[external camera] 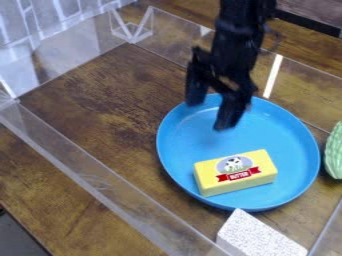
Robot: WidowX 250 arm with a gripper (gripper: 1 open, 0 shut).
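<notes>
My black gripper (218, 98) hangs open over the far part of a blue plate (187, 140), blurred, with its fingers pointing down. A yellow butter box (234, 172) with a red label lies on the near part of the plate, below and apart from the gripper.
A white speckled block (261, 238) sits at the near right. A green ridged object (333, 150) is at the right edge. Clear plastic walls edge the wooden surface (87, 120), whose left part is free.
</notes>
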